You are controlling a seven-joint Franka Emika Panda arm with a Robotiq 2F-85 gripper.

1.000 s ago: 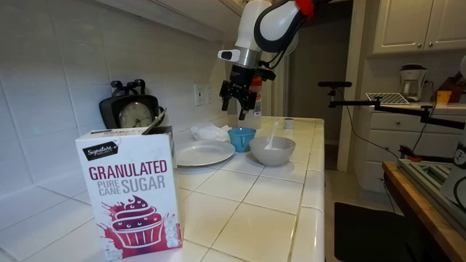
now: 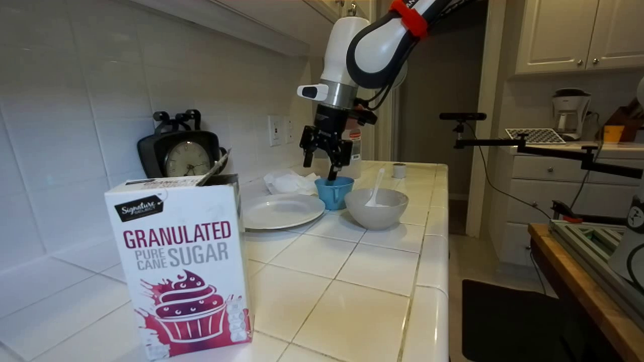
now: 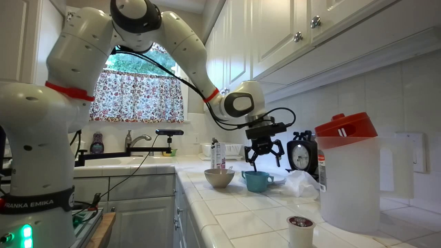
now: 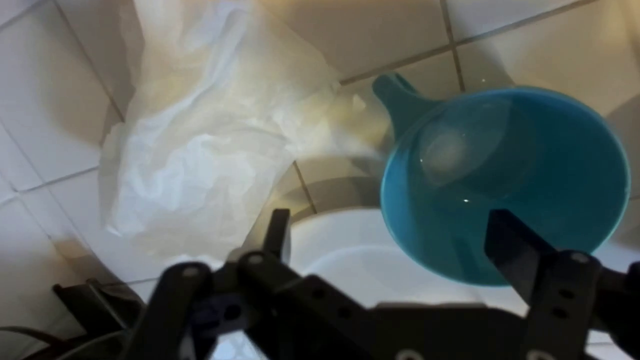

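Note:
A blue two-handled cup [image 2: 335,196] stands upright on the tiled counter, close to a grey bowl. My gripper is open, with no object held in it. From the wrist view, one finger [image 4: 517,252] overlaps the cup's opening and the other finger [image 4: 276,234] lies outside the cup, over the plate's edge. A fingertip reaches down to the rim of the cup [image 3: 257,182] in exterior view 2; whether it touches cannot be told. The cup's inside [image 4: 480,156] looks smooth, with a few bright reflections.
Beside the cup lie a white plate [image 2: 284,212], a crumpled white bag [image 4: 198,138] and the bowl [image 3: 219,178] holding a spoon. A sugar box [image 2: 181,265], a black clock [image 3: 302,155], a red-lidded pitcher [image 3: 349,186] and a small pod [image 3: 300,233] stand around. Free tiles lie before the bowl.
My gripper has come down from above the cup, so that one fingertip now reaches the cup's rim. The cup, bowl and plate have stayed in place.

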